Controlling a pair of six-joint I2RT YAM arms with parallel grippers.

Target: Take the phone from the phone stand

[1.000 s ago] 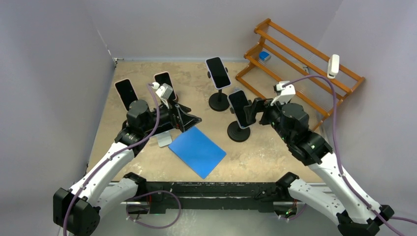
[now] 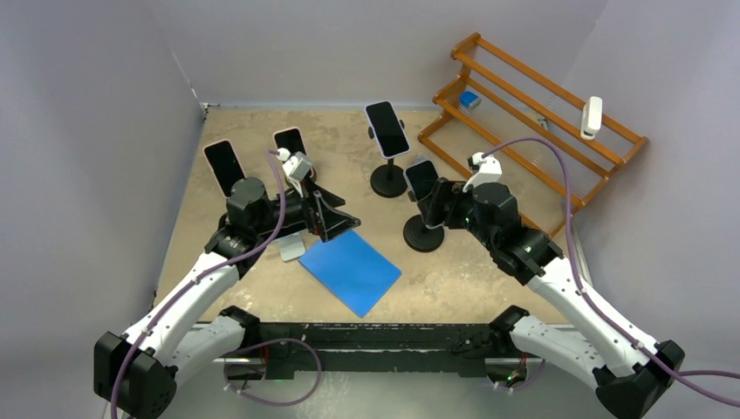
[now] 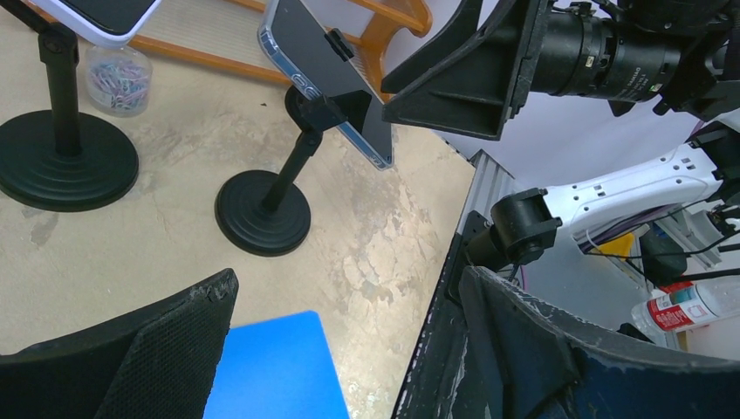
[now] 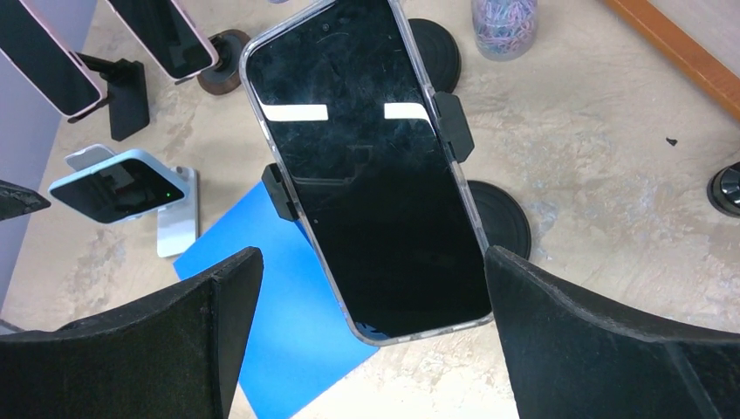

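A black-screened phone in a clear case (image 2: 421,181) leans tilted in the clamp of a black round-based phone stand (image 2: 424,235). My right gripper (image 2: 442,202) is open close in front of it, partly covering the phone from above. Across the right wrist view, the phone (image 4: 375,183) fills the gap between the spread fingers, its lower right corner near the right finger (image 4: 558,340); contact cannot be told. Both clamp arms (image 4: 454,127) still grip its sides. My left gripper (image 2: 349,212) hangs open and empty above the blue sheet (image 2: 353,271).
Another phone (image 2: 387,128) stands on a similar stand behind, beside a jar (image 3: 119,80) of small coloured pieces. Several phones on stands, including a pink-edged one (image 2: 224,166), fill the left side. A wooden rack (image 2: 524,113) occupies the back right. The front right is clear.
My right gripper has moved left toward the phone and now overlaps it more from above. The left gripper has shifted very slightly to the right. The phone and its stand look unmoved.
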